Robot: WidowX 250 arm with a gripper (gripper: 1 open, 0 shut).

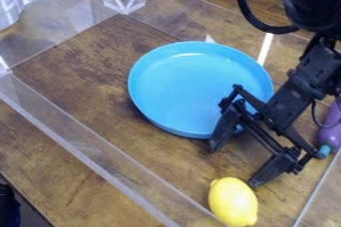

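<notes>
A black gripper (237,156) reaches down from the upper right, low over the wooden surface at the front right edge of a blue plate (186,82). Its fingertips are dark and spread apart, so it is open. A yellow lemon (233,201) lies in front of it, near the bottom of the view.
A purple object (330,131) lies at the right edge, partly behind the arm. Clear plastic walls (94,161) bound the wooden area. The wood (80,62) left of the plate is clear.
</notes>
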